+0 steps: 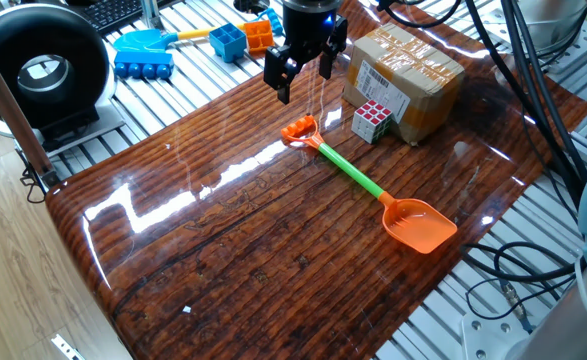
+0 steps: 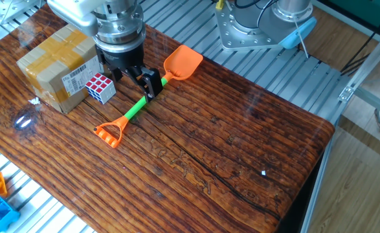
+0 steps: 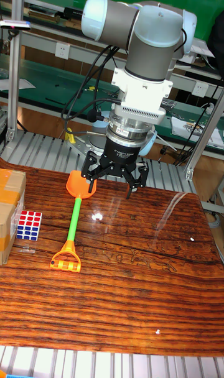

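Observation:
An orange toy shovel (image 1: 418, 225) with a green shaft (image 2: 135, 108) lies flat on the glossy brown wooden table (image 2: 196, 149). Close to the shaft stands a Rubik's cube (image 1: 371, 121) with red and white faces, and blue showing in the third view (image 3: 28, 225). My black gripper (image 3: 110, 188) hangs above the table with its two fingers spread wide and nothing between them. In the first view the gripper (image 1: 304, 84) appears over the far side of the table, while in the second view it (image 2: 130, 87) overlaps part of the shovel.
A taped cardboard box (image 1: 405, 85) stands right beside the cube. Beyond the table edge, on the slatted metal surface, lie a blue shovel (image 1: 145, 40), blue blocks (image 1: 143, 65) and an orange block (image 1: 260, 37). Much of the tabletop away from the box is bare.

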